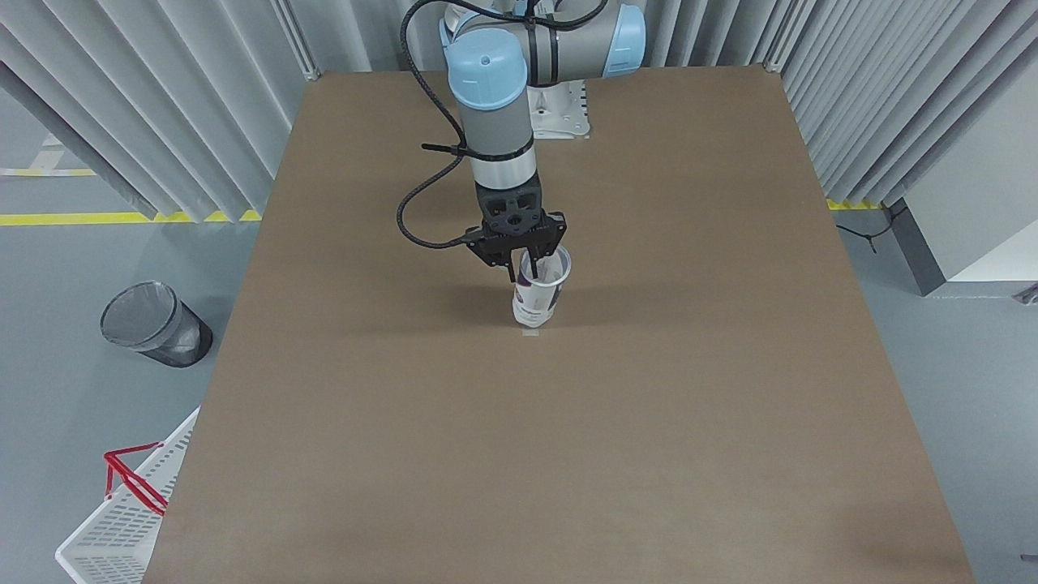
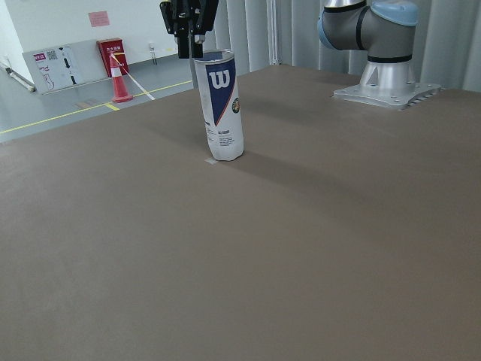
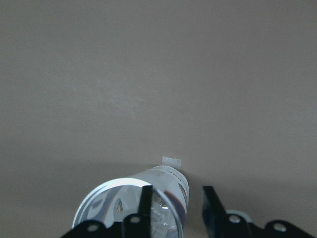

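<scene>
A white Wilson tube can [image 2: 219,113] with a navy logo stands upright on the brown table, just by a small strip of tape [image 1: 530,332]. My gripper [image 1: 522,271] is at its top in the front view. In the wrist view the fingers stand apart, one over the open rim of the can [image 3: 179,193], the other off to its right; the gripper is open. Whether either finger touches the rim is unclear.
The table [image 1: 681,389] is otherwise bare. The robot's base [image 2: 385,95] is at the back. On the floor to the left are a bin [image 1: 156,326] and a white basket [image 1: 122,526].
</scene>
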